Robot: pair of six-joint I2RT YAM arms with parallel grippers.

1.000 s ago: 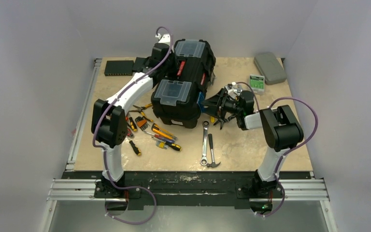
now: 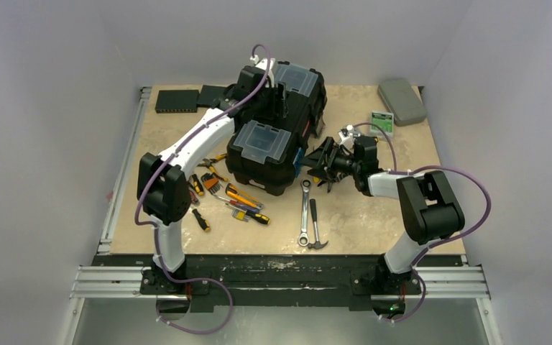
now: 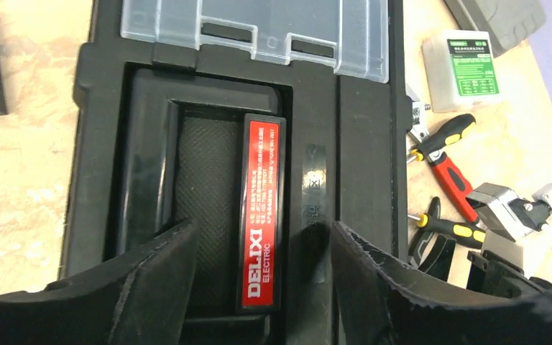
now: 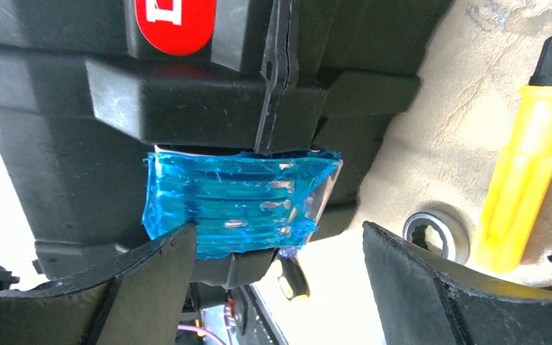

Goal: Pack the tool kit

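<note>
A black toolbox [image 2: 264,169] with clear lid bins [image 3: 251,21] stands mid-table. My left gripper is over its top at the recessed handle bay with the red DELIXI label [image 3: 261,211], fingers apart, nothing visible between them. My right gripper stands open at the toolbox's right side, facing a blue plastic-covered piece [image 4: 233,201] on that side. Screwdrivers, pliers and a knife [image 2: 241,198] lie left and front of the box; a long wrench [image 2: 304,212] and hammer [image 2: 313,219] lie in front.
Flat black cases [image 2: 176,100] lie at the back left. A grey case [image 2: 401,100] and green-labelled box [image 3: 474,68] sit at the back right. The front-right table is mostly clear.
Since one second ago the toolbox has shifted slightly right, with my left gripper moving right alongside.
</note>
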